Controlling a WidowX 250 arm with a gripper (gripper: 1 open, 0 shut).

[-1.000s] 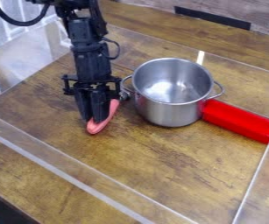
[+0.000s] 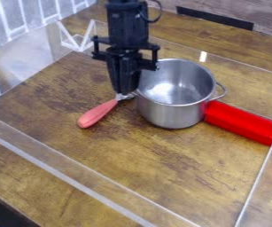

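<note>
A pink-handled utensil lies on the wooden table, angled toward the lower left, its far end hidden behind my gripper and by the pot's side. My black gripper hangs above it, at the left rim of the steel pot; whether its fingers are open or shut is not clear.
A red cylindrical object lies at the pot's right. The wooden table is clear in the front and left. Transparent edges run along the sides.
My gripper has risen away from the pink utensil and moved right toward the pot. The utensil has shifted slightly and now lies more slanted.
</note>
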